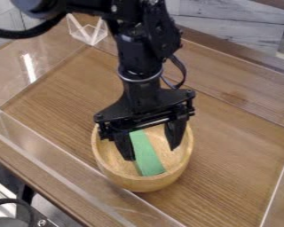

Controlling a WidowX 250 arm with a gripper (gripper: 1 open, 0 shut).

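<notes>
A round wooden bowl (156,178) sits on the wooden table, with a flat green block (147,156) lying inside it. My black gripper (149,139) is over the bowl, fingers spread open, one near the upper left rim and the other at the upper right. The block shows between and below them, partly hidden at its upper end by the gripper.
The wooden tabletop (233,164) is clear to the right, and a clear plastic container sits at the upper left. A clear plastic wall runs along the lower left, with cables beyond it. A pale board stands at the back right.
</notes>
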